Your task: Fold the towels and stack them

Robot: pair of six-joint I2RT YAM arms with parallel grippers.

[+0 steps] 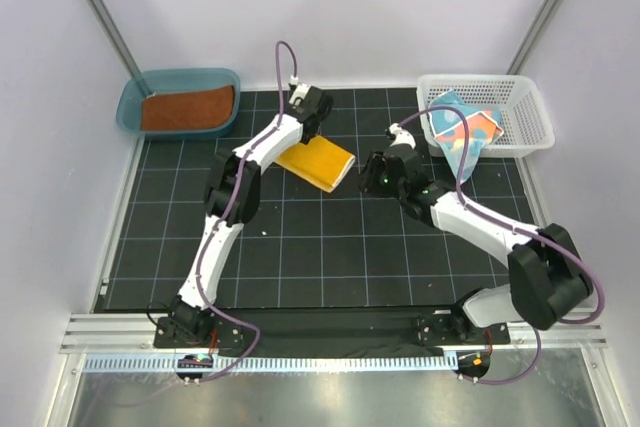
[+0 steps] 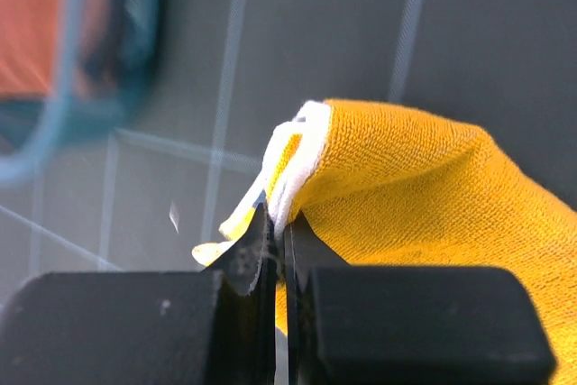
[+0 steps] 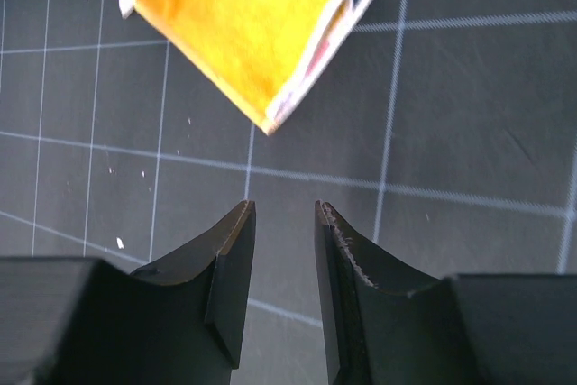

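Observation:
A folded yellow towel (image 1: 318,163) with white edging lies slantwise at the middle of the dark table. Its upper-left end is pinched in my left gripper, whose fingers are shut on the layered, white-edged corner of the towel (image 2: 406,169). My right gripper (image 1: 375,175) hangs just right of the towel's lower-right end and does not touch it. Between its parted fingers only bare table shows. In the right wrist view, the free end of the towel (image 3: 243,24) lies ahead of that gripper, its folded layers visible along the edge.
A blue bin (image 1: 128,112) at the back left holds a folded brown towel (image 1: 188,110). At the back right, a white basket (image 1: 530,127) has a colourful towel (image 1: 465,127) hanging over its front rim. The front of the table is clear.

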